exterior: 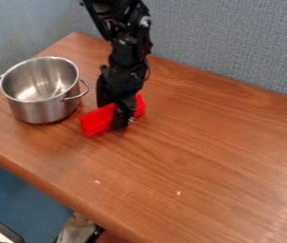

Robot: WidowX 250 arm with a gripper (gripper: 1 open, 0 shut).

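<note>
A red bar-shaped object (97, 121) lies on the wooden table, slanting from lower left to upper right, just right of a steel pot (41, 109) with side handles. My black gripper (121, 116) is down over the middle and right part of the red object. The gripper's fingers are dark and overlap it, so whether the object is between them is hard to see.
The wooden table (216, 161) is clear to the right and in front. Grey walls stand behind and to the left. The table's left edge runs below the pot, with blue floor beyond.
</note>
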